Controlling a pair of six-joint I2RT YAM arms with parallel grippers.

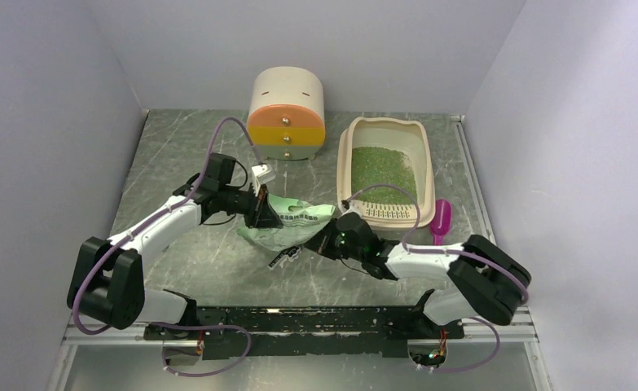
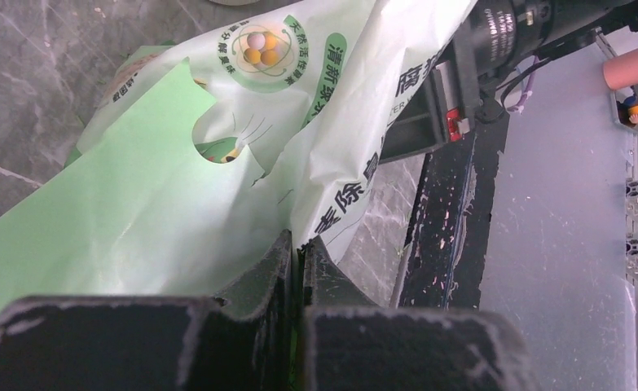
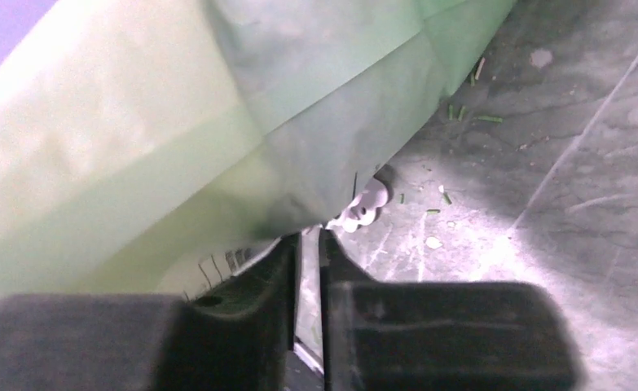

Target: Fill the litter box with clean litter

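A green and white litter bag lies at the table's middle, crumpled. My left gripper is shut on its edge, the printed white film folding up from the fingertips. My right gripper is shut at the bag's underside, with nothing seen held between its fingers. The litter box at the right holds a layer of green pellets. A few stray pellets lie on the table beside the bag.
A small drawer cabinet stands at the back. A magenta scoop lies right of the box. The table's left part is mostly clear; walls enclose the sides and back.
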